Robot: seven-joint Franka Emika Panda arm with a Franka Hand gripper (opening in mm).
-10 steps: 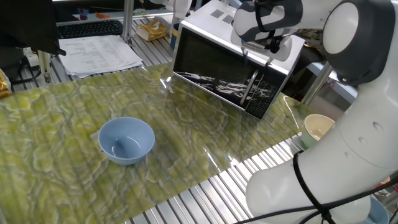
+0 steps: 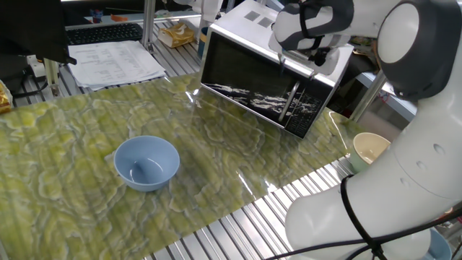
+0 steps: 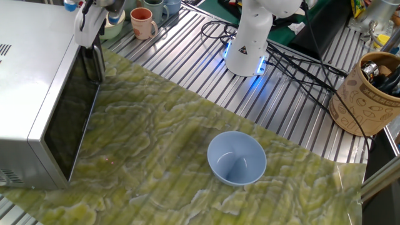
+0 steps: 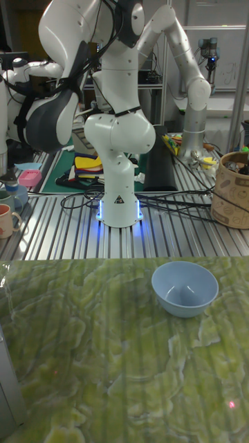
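Observation:
The microwave [image 2: 249,76] stands at the back of the green marbled mat, its dark door closed and an upright handle [image 2: 290,101] on its right side. My gripper [image 2: 298,70] hangs at the top of that handle, its two fingers [image 2: 314,73] spread apart. From these views, I cannot tell whether they touch the handle. In the second exterior view the white hand [image 3: 89,26] is right above the handle [image 3: 98,62]. On the mat, away from the microwave, a light blue bowl [image 2: 146,164] sits upright and looks empty.
A pale green bowl [image 2: 369,149] and an orange mug [image 3: 143,24] stand beside the mat near the arm's base. A patterned bucket [image 3: 364,94] of utensils is at the far side. Papers [image 2: 115,63] lie behind the mat. Around the blue bowl the mat [image 3: 156,169] is clear.
My gripper and upper arm have shifted slightly to the right in the first exterior view. The microwave door and the blue bowl are unmoved.

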